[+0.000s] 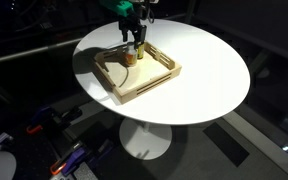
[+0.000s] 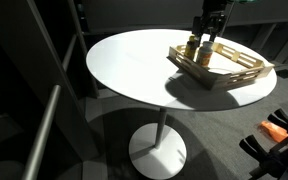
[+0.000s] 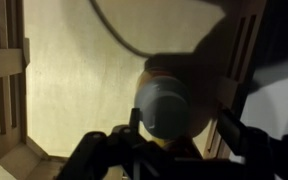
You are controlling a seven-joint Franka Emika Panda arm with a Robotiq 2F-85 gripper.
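A wooden tray (image 1: 162,78) on the round white table holds two small bottles. One is an orange-brown bottle (image 1: 131,59) with a pale cap; the other, a yellowish bottle (image 1: 140,51), stands just beside it. My gripper (image 1: 133,46) is low over the tray, close above the bottles. From the wrist, the grey cap (image 3: 164,106) shows ahead of my dark fingers (image 3: 135,124), which stand apart. Part of the yellowish bottle (image 3: 181,148) shows low between them; whether either finger touches it is unclear. In exterior view 2 both bottles, the pale one (image 2: 205,53) and the darker one (image 2: 192,46), stand upright.
The tray's slatted wall (image 3: 4,75) rises close around the bottles. Bare tray floor (image 3: 69,85) lies beside the capped bottle. The white table (image 1: 209,75) is clear outside the tray. A dark cord or its shadow crosses the tray floor.
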